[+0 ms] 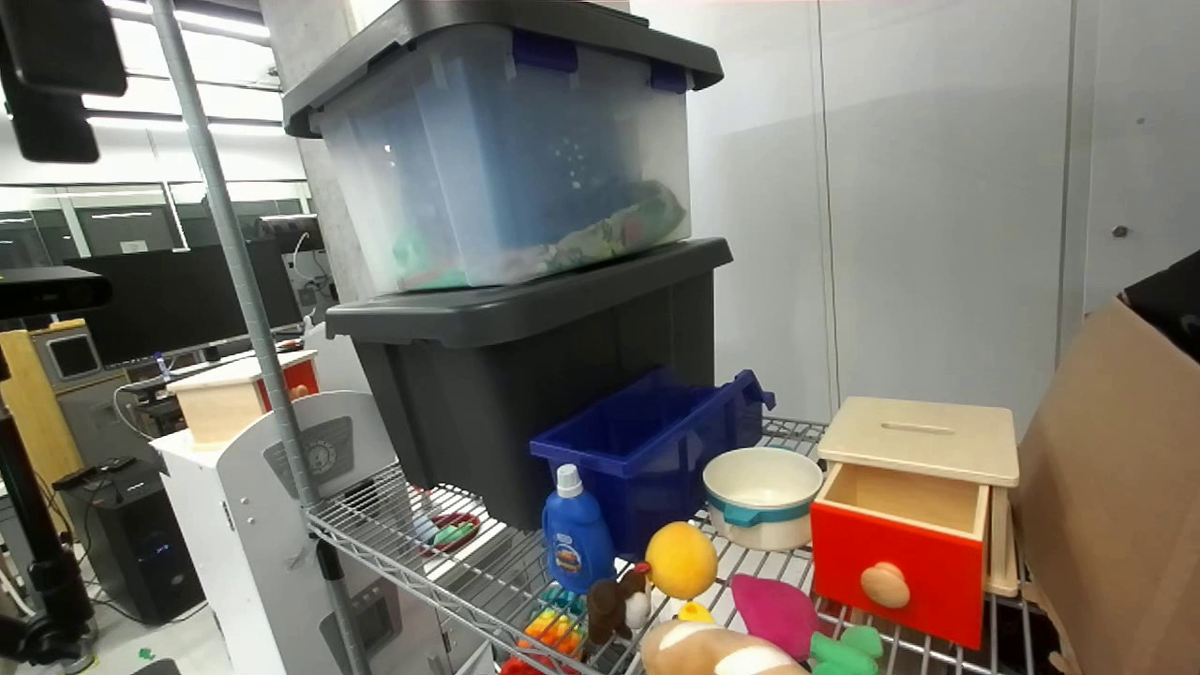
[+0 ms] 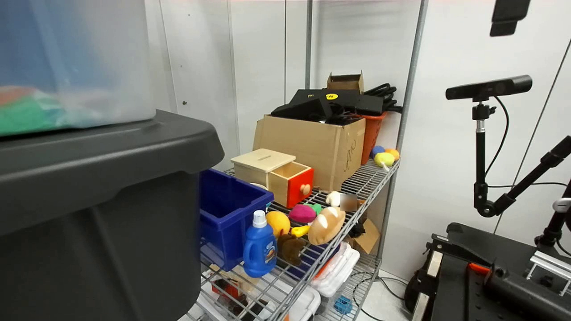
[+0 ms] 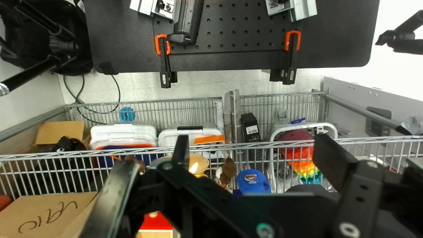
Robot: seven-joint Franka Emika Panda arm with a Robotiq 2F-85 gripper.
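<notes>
My gripper shows in the wrist view and at the top edge of both exterior views, with its dark fingers (image 3: 335, 160) spread wide and nothing seen between them. The wrist view looks out over the wire shelf from above, and how far off the toys are is hard to tell. On that shelf are a blue detergent bottle (image 1: 578, 534), a yellow ball (image 1: 682, 561), a pink toy (image 1: 776, 614), a bread loaf toy (image 2: 326, 225) and a brown-and-white plush (image 1: 619, 604). Behind them, a wooden box has its red drawer (image 1: 866, 557) pulled out; the visible part inside is empty. Beside it sits a white pot (image 1: 765, 478) with a teal band.
An open blue bin (image 1: 636, 456) stands against a stacked grey tote (image 1: 540, 382). A cardboard box (image 2: 308, 150) fills the shelf's other end. The shelf's front wire edge (image 2: 321, 267) runs close to the toys. A black table (image 3: 238, 59) lies across a gap from the shelf.
</notes>
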